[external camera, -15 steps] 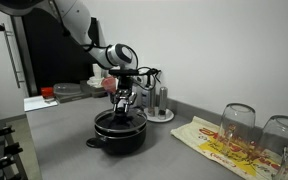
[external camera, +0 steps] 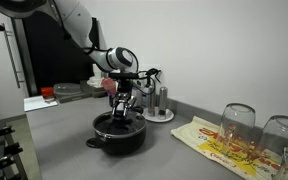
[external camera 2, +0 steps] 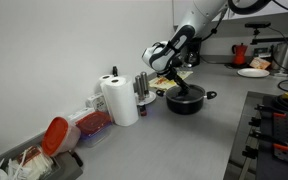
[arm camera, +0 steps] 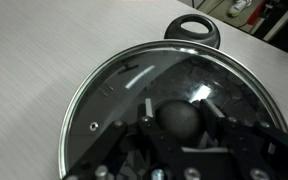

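A dark pot (external camera: 124, 140) stands on the grey table, its side handle (arm camera: 192, 30) showing beyond the rim in the wrist view. The round glass lid (arm camera: 114, 90) with a metal edge covers the pot's top; whether it is fully seated I cannot tell. My gripper is over the lid's middle, shut on the round black lid knob (arm camera: 179, 122). In the second exterior view, the arm comes down onto the pot (external camera 2: 185, 102) from behind.
Upturned glasses (external camera: 237, 122) and a patterned yellow cloth (external camera: 216, 143) lie to the right in the first exterior view. Behind the pot are small bottles (external camera: 162, 101) on a white plate. A paper towel roll (external camera 2: 121, 101) and red containers (external camera 2: 61, 135) stand in the second exterior view. The table in front is clear.
The lid has come down with my gripper. One second ago it was raised above the pot's rim; now it lies at the rim. The pot has stayed in place.
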